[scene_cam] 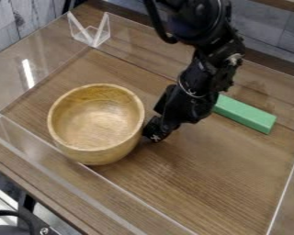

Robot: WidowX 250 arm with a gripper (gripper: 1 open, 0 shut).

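A wooden bowl point(95, 119) sits on the left part of the wooden table. My black gripper point(157, 128) is low at the bowl's right side, its fingertips at or very near the outer wall. The gripper is dark and seen from behind its own body; its shape shows no object clearly between the fingers.
A green block point(244, 113) lies to the right behind the gripper. A clear plastic holder point(91, 26) stands at the back left. The front right of the table is bare, bordered by clear edges.
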